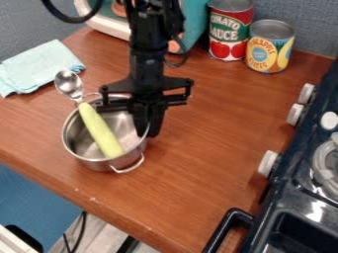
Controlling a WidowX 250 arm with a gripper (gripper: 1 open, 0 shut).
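A steel pot (86,148) with side handles sits near the table's front left. A spoon with a pale yellow handle (99,133) leans across it, its silver bowl (69,83) up past the rim. My black gripper (142,128) reaches down over the pot's back right side, near its rim; its fingers are dark and partly hidden, so I cannot tell whether they are open or shut, or hold the rim.
A black stove (297,188) with white knobs fills the right. Tomato sauce (228,30) and a yellow can (270,47) stand at the back, beside a teal appliance. A light cloth (34,67) lies at left. The wooden table's middle right is clear.
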